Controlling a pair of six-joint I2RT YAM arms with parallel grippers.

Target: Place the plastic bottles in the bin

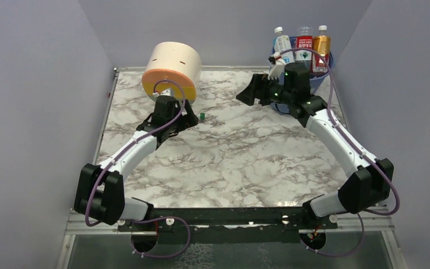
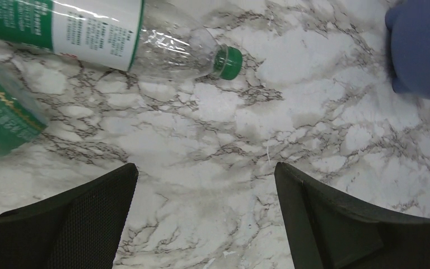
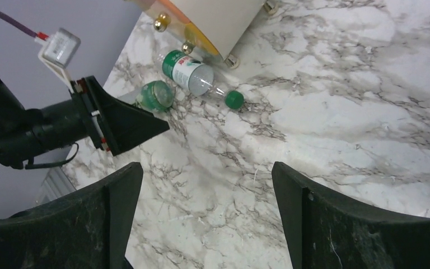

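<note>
Two clear bottles with green caps or labels lie on the marble table: a labelled one (image 2: pixel 95 31) (image 3: pixel 183 73) and another (image 2: pixel 3 106) (image 3: pixel 154 95) at its side, both largely hidden under the left arm in the top view. My left gripper (image 1: pixel 182 120) is open above the table just in front of them. My right gripper (image 1: pixel 253 91) is open over the table left of the blue bin (image 1: pixel 308 84) (image 2: pixel 425 47), which holds several upright bottles (image 1: pixel 304 45) and is partly hidden by the right arm.
A cream cylinder (image 1: pixel 173 64) with an orange and yellow end stands at the back left, close behind the loose bottles. The middle and front of the table (image 1: pixel 229 168) are clear.
</note>
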